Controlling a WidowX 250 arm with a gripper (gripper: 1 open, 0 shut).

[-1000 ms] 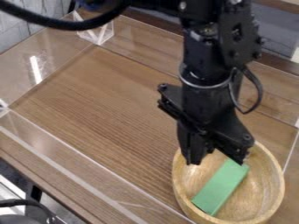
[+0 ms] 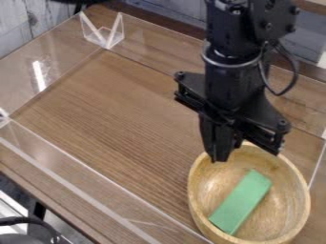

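Observation:
The black gripper (image 2: pixel 230 122) fills the upper middle of the camera view, hanging above a round pale wooden bowl (image 2: pixel 204 198). A green rectangular block (image 2: pixel 239 202) lies in the bowl below the gripper, apart from it. Whether the gripper's fingers are open or shut cannot be made out.
A wooden surface (image 2: pixel 109 124) extends across the left and middle, mostly clear. A clear plastic piece (image 2: pixel 105 29) stands at the top left. Dark cables lie at the bottom left.
The gripper has risen, showing more of the bowl and the green block beneath it. The bowl and block look unmoved.

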